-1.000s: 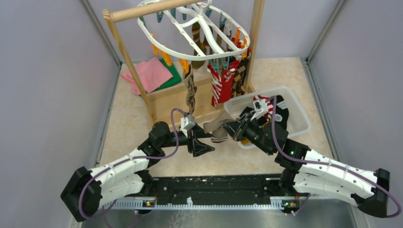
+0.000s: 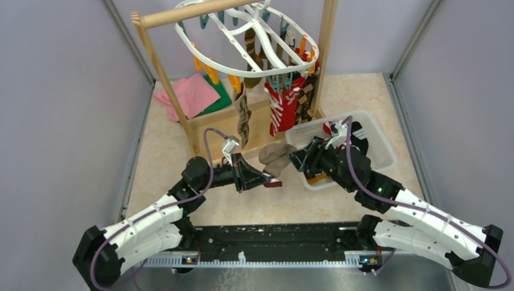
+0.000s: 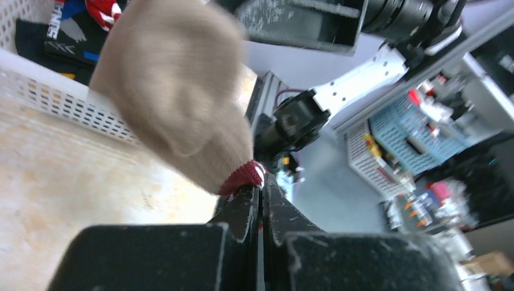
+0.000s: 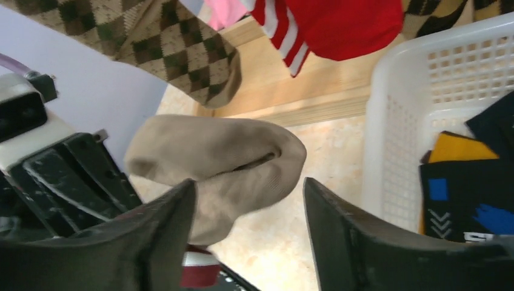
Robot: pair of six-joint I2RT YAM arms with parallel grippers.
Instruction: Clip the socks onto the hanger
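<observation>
A beige sock (image 2: pixel 276 157) with a maroon, white-striped cuff hangs between my two grippers, in front of the hanger (image 2: pixel 245 63). My left gripper (image 2: pixel 264 179) is shut on its cuff, seen at the fingertips in the left wrist view. My right gripper (image 2: pixel 297 157) stands part open; in the right wrist view its blurred fingers are apart on either side of the sock's right edge, which looks free of them. Several socks hang from the hanger's clips, among them a red striped one (image 2: pixel 282 109) and checked ones.
A white basket (image 2: pixel 382 145) of dark, red and yellow socks sits behind and beneath my right gripper. The wooden stand (image 2: pixel 151 54) carries the hanger. Pink cloth (image 2: pixel 188 97) and green cloth lie at the back left. The front of the table is clear.
My left gripper has shut on the cuff and moved a little left. My right gripper has opened and shifted slightly right and up, leaving the sock with the left.
</observation>
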